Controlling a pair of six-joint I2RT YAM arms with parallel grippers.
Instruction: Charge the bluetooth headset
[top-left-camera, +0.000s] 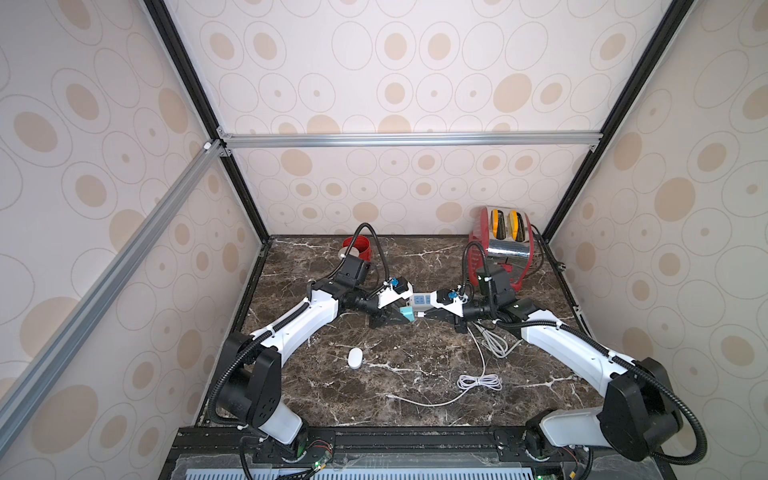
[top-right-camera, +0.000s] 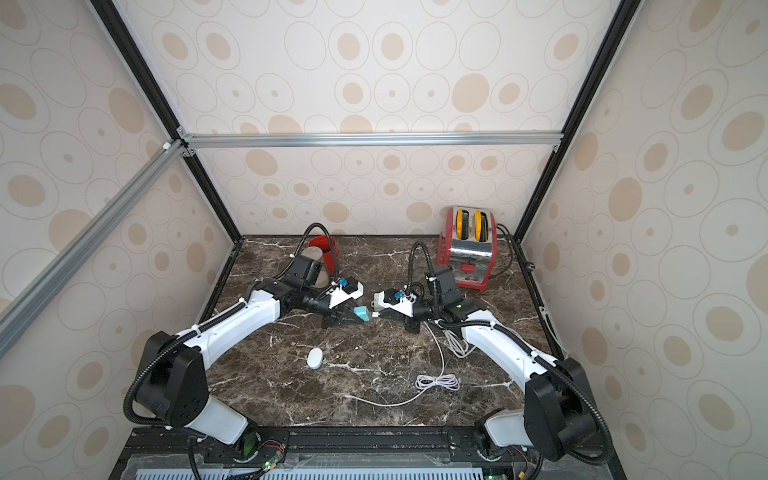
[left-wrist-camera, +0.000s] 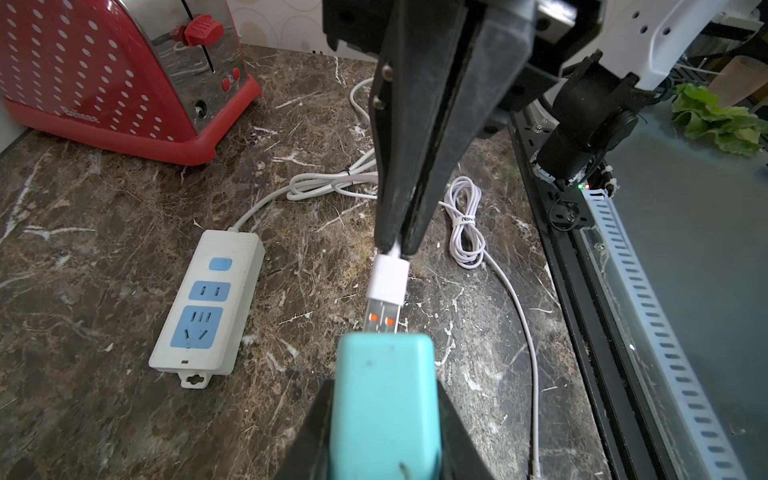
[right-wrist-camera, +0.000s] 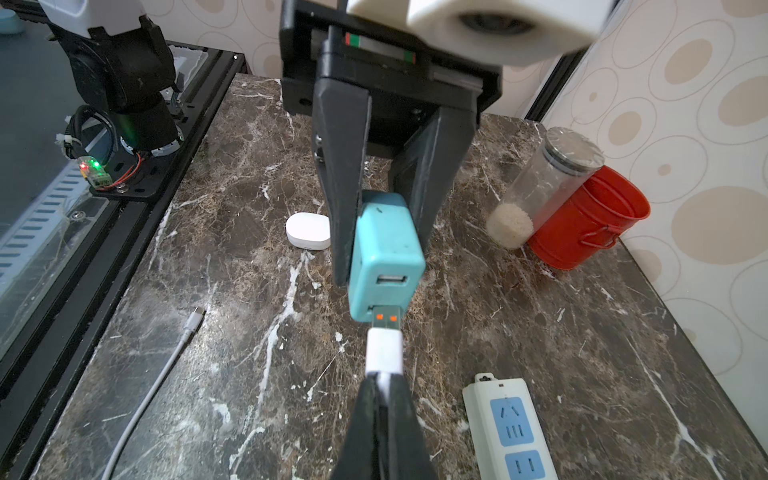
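A turquoise charger block (right-wrist-camera: 388, 254) is clamped in my left gripper (top-left-camera: 400, 313), its face with two USB slots turned toward the right arm. My right gripper is shut on the neck of a white USB plug (left-wrist-camera: 389, 280). In the right wrist view the plug's metal end meets the block's lower slot; most of the metal still shows, and how far its tip enters cannot be told. The white oval headset case (top-left-camera: 355, 357) rests on the table at front left. A thin white connector (right-wrist-camera: 194, 319) at the cable's other end lies loose on the marble.
A white power strip (left-wrist-camera: 204, 304) lies behind the grippers. The red toaster (top-left-camera: 504, 240) stands at back right; a red bucket (right-wrist-camera: 588, 220) and a clear jar (right-wrist-camera: 552, 180) stand at back left. Coiled white cable (top-left-camera: 480, 382) lies at front right.
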